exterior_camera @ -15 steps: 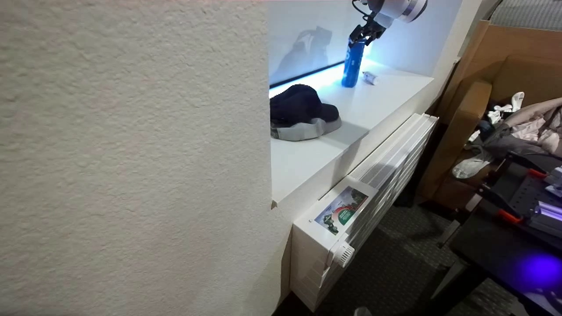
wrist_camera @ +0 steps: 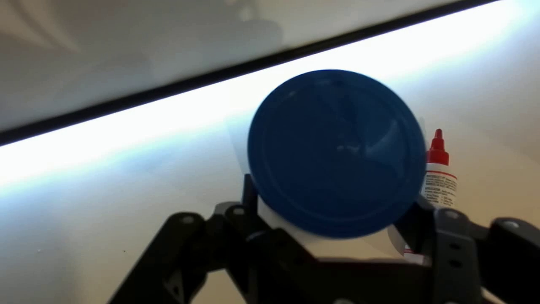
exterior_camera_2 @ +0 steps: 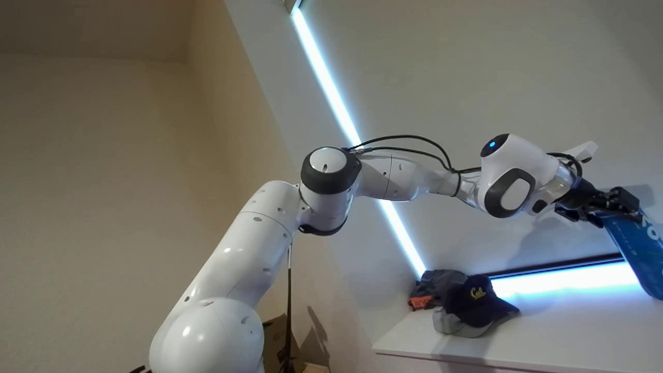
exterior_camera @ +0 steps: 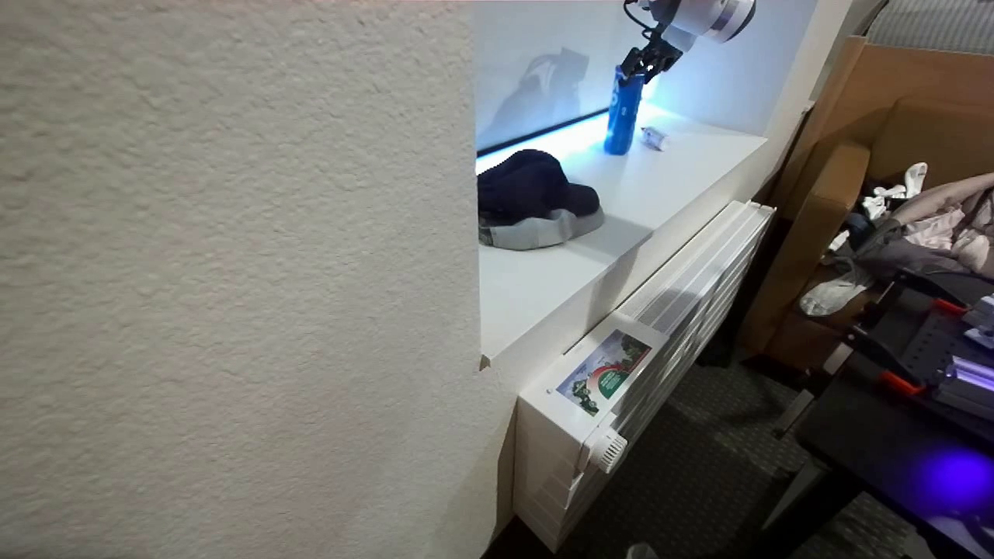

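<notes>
A tall blue canister (exterior_camera: 624, 116) stands upright on the white window ledge, and its text-printed side (exterior_camera_2: 640, 252) shows at the right edge of exterior view 2. Seen from above in the wrist view, its round dark-blue lid (wrist_camera: 336, 152) fills the middle. My gripper is open at the canister's top, one finger on either side of the near part of the lid. Whether the fingers touch the canister cannot be made out. In exterior view 1 the gripper (exterior_camera: 649, 61) overlaps the upper right of the canister.
A white bottle (wrist_camera: 440, 185) with a red nozzle lies close beside the canister, partly behind the right finger. Dark and grey caps (exterior_camera_2: 475, 301) rest farther along the ledge (exterior_camera: 550, 284). The glowing window edge runs just behind the canister. Clear ledge lies between canister and caps.
My gripper has shifted very slightly to the right in exterior view 1, and a bit more of the canister's top shows. The canister still stands in the same place.
</notes>
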